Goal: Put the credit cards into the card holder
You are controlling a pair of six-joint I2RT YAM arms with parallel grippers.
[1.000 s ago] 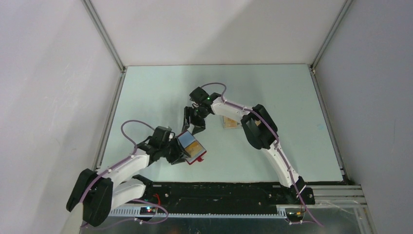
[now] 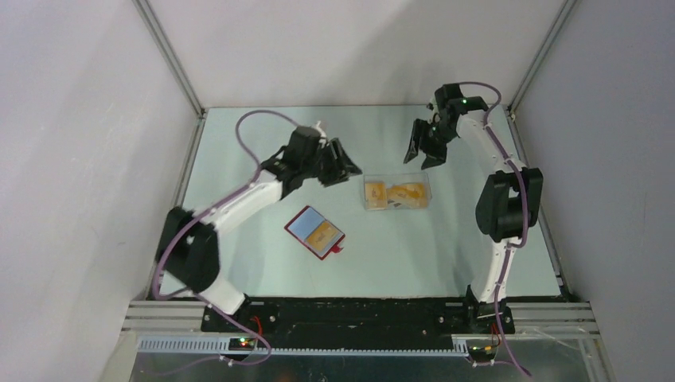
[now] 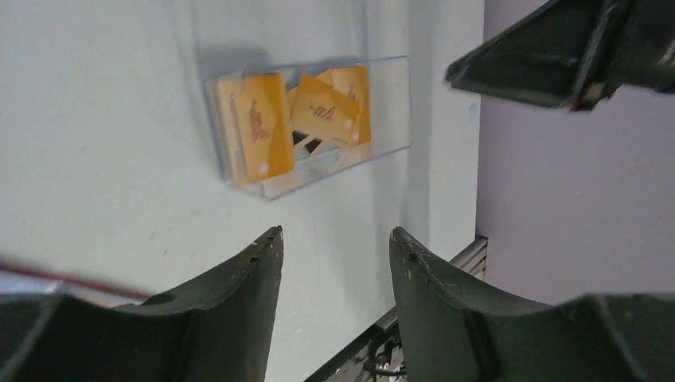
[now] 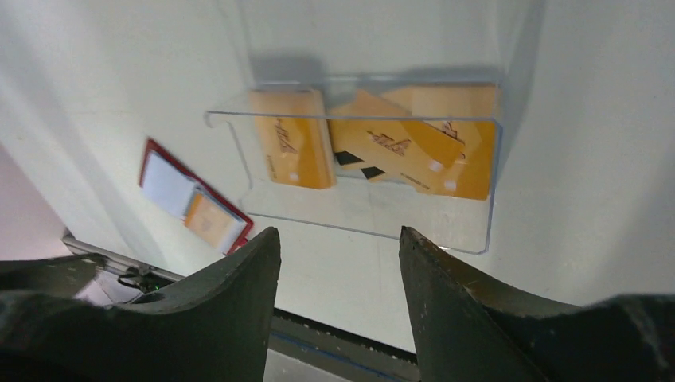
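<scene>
The red-edged card holder (image 2: 296, 220) lies flat on the table, left of centre, with a golden card (image 2: 322, 236) in one half and a bluish-white face in the other. A clear tray (image 2: 431, 193) holds several orange credit cards (image 4: 396, 150), some overlapping at its right part and a neat stack (image 4: 294, 151) at its left. My left gripper (image 2: 350, 165) hovers up and left of the tray, open and empty. Above the tray's far right side, my right gripper (image 2: 423, 157) stands with fingers apart and nothing between them. In the right wrist view the holder shows beyond the tray's left end.
The table (image 2: 374, 263) is bare in front of the tray and to its right. Both arms reach in from the front corners. White walls border the back and sides. The tray's clear walls (image 4: 362, 226) are hard to see.
My left gripper has risen off the holder and swung up and right toward the tray. My right gripper has moved far right, from near the holder to behind the tray. The holder now lies free.
</scene>
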